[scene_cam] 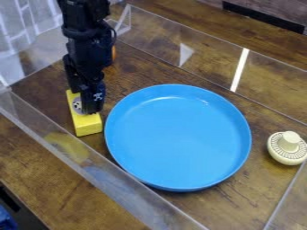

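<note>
My black gripper point(84, 90) hangs at the upper left, its fingers open and down over a yellow box point(86, 122) with a pale round label on top, partly hidden by the fingers. I cannot tell whether they touch it. A large blue plate point(178, 137) lies just right of the box.
A white ribbed knob-like object point(286, 148) sits at the far right. An orange object shows behind the arm. Clear walls border the wooden surface. Bare wood lies at the back right and lower left.
</note>
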